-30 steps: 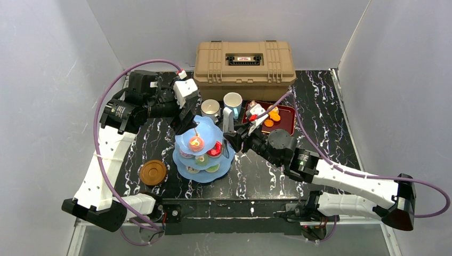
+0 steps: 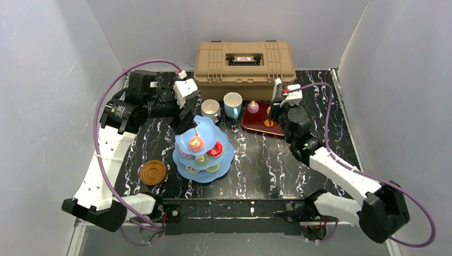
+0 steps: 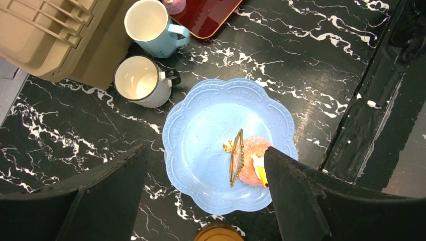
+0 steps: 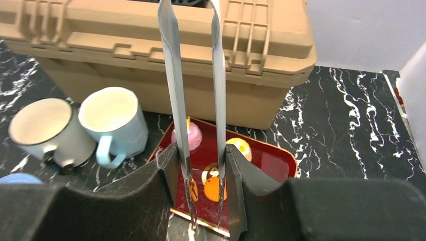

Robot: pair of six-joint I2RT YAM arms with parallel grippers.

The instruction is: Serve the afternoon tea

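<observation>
A three-tiered blue cake stand (image 2: 219, 168) holds several small cakes, with a pink cake (image 3: 254, 159) beside the gold ring handle (image 3: 234, 157) on its top tier. My left gripper is over the stand, fingers apart and empty. In the right wrist view my right gripper is shut on silver tongs (image 4: 175, 75), whose tips point down over the dark red tray (image 4: 274, 163). On that tray lie a pink treat (image 4: 193, 136), orange rounds (image 4: 213, 189) and a yellow-and-white piece (image 4: 241, 148). Whether the tips touch an orange round, I cannot tell.
A tan hard case (image 2: 242, 64) stands along the back behind the tray. Left of the tray are a light blue mug (image 2: 232, 104) and a white mug (image 2: 211, 109). A brown round lid (image 2: 153, 172) lies at front left. The counter's front right is clear.
My right gripper, with the tongs, has moved from beside the cake stand rightward and back to over the red tray. The left arm and the stand look unmoved.
</observation>
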